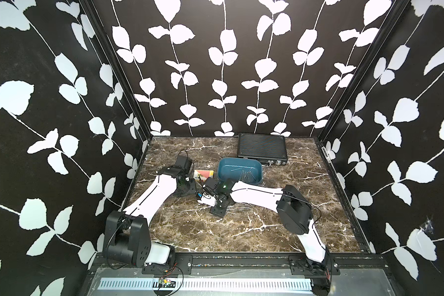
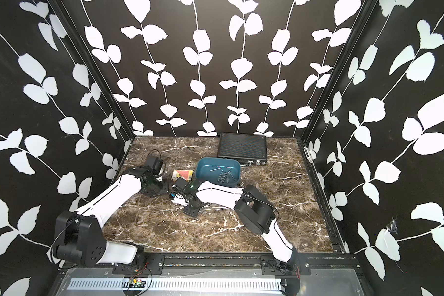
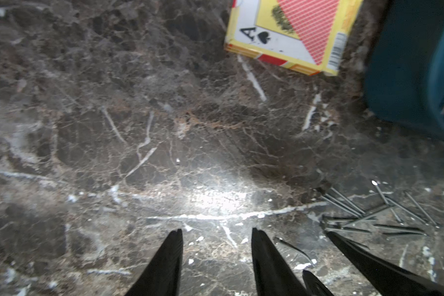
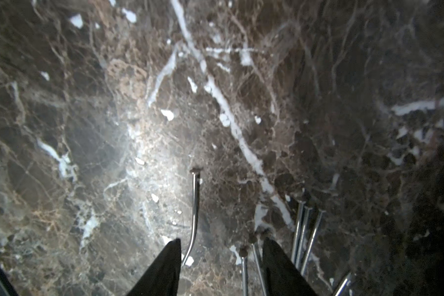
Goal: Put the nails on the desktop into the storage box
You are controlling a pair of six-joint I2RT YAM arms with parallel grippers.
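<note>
Several loose nails (image 3: 352, 209) lie in a cluster on the dark marble desktop, with one bent nail (image 3: 293, 249) apart from them. In the right wrist view the bent nail (image 4: 195, 212) lies ahead of my right gripper, which is open and empty above the desk; more nails (image 4: 306, 236) lie near its right finger. My left gripper hovers over bare marble left of the nails, fingers apart, nothing between them. The teal storage box (image 1: 224, 162) stands behind the right gripper and holds several nails (image 1: 245, 174).
A playing-card box (image 3: 291, 34) lies left of the storage box. A black case (image 1: 261, 146) stands at the back. Both grippers are close together, with the right gripper's fingers (image 3: 365, 264) reaching into the left wrist view. The front desktop is clear.
</note>
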